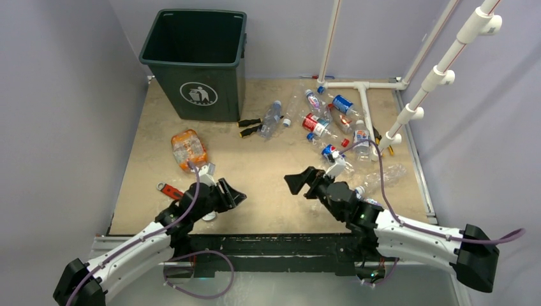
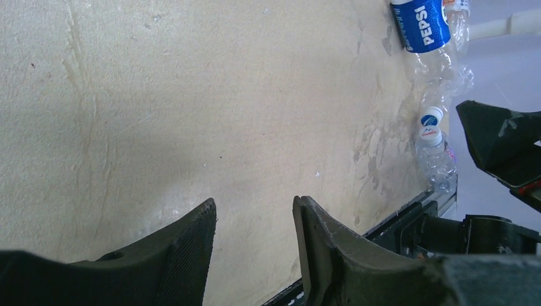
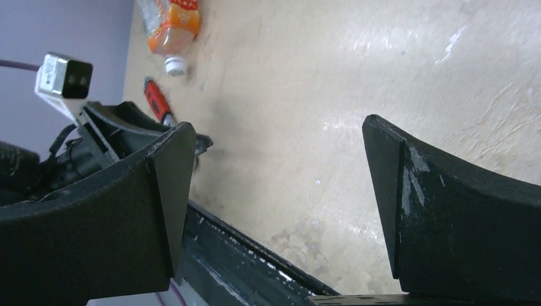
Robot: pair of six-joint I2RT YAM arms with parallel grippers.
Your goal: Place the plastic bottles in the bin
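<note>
Plastic bottles lie in a loose group at the right and middle, among them a Pepsi bottle [image 1: 332, 152] [image 2: 421, 25], a red-labelled one [image 1: 316, 124] and an upper blue-capped one [image 1: 271, 118]. An orange-labelled bottle [image 1: 189, 148] [image 3: 172, 25] lies at the left. The green bin [image 1: 191, 95] stands at the back left. My left gripper [image 1: 233, 194] is open, empty, over bare board at the front left. My right gripper [image 1: 296, 178] is open, empty, left of the Pepsi bottle.
A red-handled tool [image 1: 171, 191] lies by the left arm, black-handled tools [image 1: 249, 127] by the bin. White pipes [image 1: 363, 95] frame the right back corner. The board's middle is clear.
</note>
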